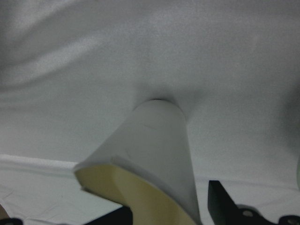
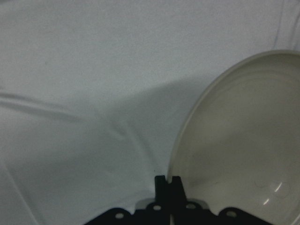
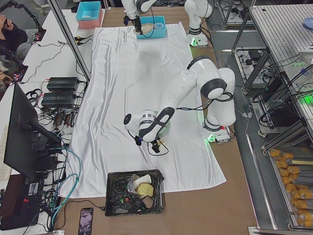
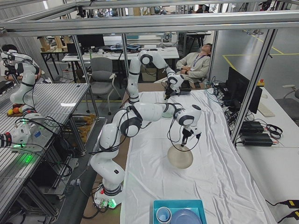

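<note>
A white paper cup (image 1: 154, 140) with a cream inside fills the lower middle of the left wrist view, between the fingers of my left gripper, which is still open around it. In the camera left view that gripper (image 3: 155, 144) is low over the cloth, partly hiding a pale green object (image 3: 165, 128). My right gripper is shut on the rim of a beige plate (image 2: 234, 140). In the camera right view the plate (image 4: 180, 158) hangs short of the blue tub (image 4: 177, 203); in the camera left view it overlaps that tub.
The blue tub holds a blue plate (image 4: 186, 217) and a cup (image 4: 163, 214). A black bin (image 3: 117, 208) with mixed waste stands at the opposite end. The white cloth (image 3: 112, 83) between is largely clear. Monitors, boxes and cables line one side.
</note>
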